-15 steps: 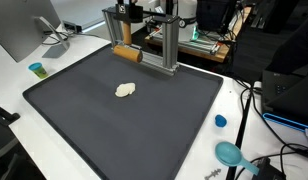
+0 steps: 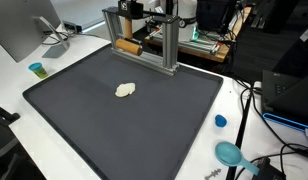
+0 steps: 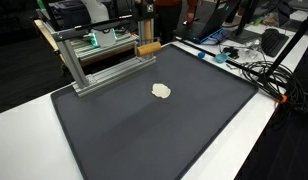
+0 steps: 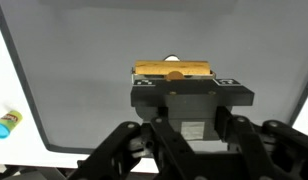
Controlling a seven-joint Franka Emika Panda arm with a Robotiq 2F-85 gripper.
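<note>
An orange-brown wooden mallet-like piece [image 2: 127,46] hangs over the far part of the dark grey board [image 2: 84,115], its cylindrical head lying crosswise. My gripper [image 2: 127,13] is above, shut on its upright handle. In exterior view 2 the head [image 3: 149,48] appears near the board's back edge, beside the metal frame. From the wrist, the head [image 4: 154,68] shows just beyond the fingers, the round handle end between them. A cream, irregular flat piece [image 2: 125,90] lies on the board, apart from the mallet; the wrist view shows only a sliver of something pale [image 4: 171,58] behind the head.
A metal frame [image 3: 109,74] stands along the board's edge close to the mallet. A small green-and-blue tub [image 2: 37,70] stands off the board. A blue lid-like item [image 2: 220,121] and a turquoise scoop [image 2: 231,155] lie on the other side. Most of the board is bare.
In exterior view 1 the gripper and the mallet sit a little higher in the picture than before. The cream piece has stayed where it was.
</note>
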